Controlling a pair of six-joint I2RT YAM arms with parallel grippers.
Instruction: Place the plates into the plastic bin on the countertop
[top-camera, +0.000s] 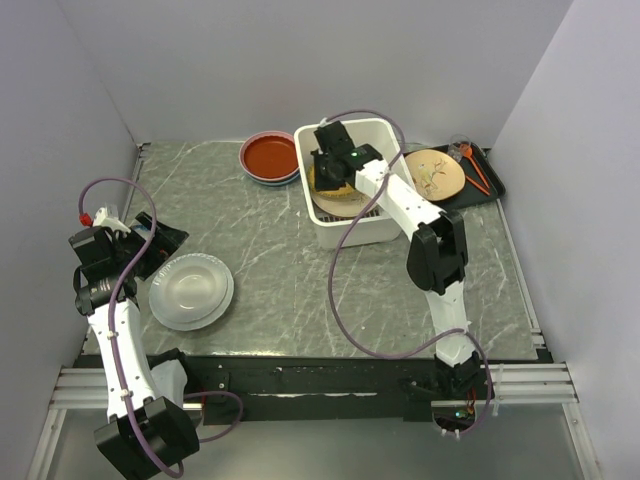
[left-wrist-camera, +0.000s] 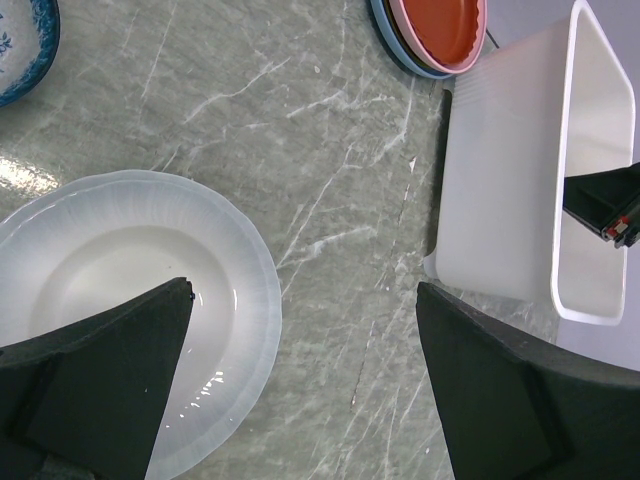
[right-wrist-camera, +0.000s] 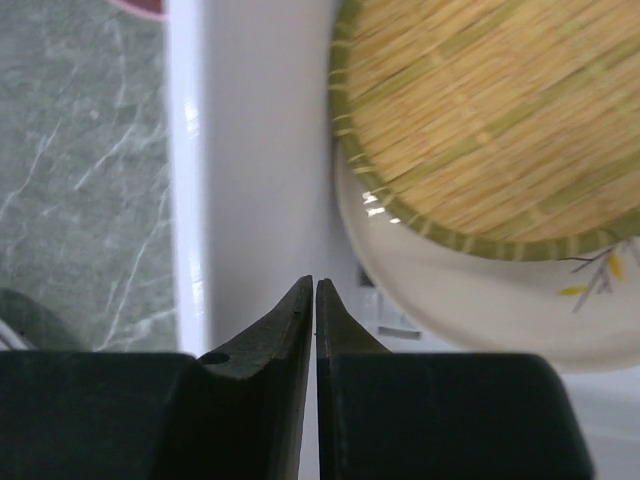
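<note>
A white plastic bin (top-camera: 363, 232) stands at the back centre. In the right wrist view a woven yellow plate (right-wrist-camera: 485, 120) rests on a cream plate (right-wrist-camera: 440, 290) inside it. My right gripper (top-camera: 318, 165) is over the bin's left part, shut, beside the inner wall; whether anything is between its fingers is unclear. Clear plates (top-camera: 190, 295) lie stacked at the left front. My left gripper is open above their right side, empty. A stack of red, pink and blue plates (top-camera: 269, 157) sits left of the bin.
A black tray (top-camera: 480, 195) with a patterned plate (top-camera: 436, 174) and orange utensils lies right of the bin. A blue-rimmed dish (left-wrist-camera: 25, 50) is at the left. The middle and right front of the marble countertop are clear.
</note>
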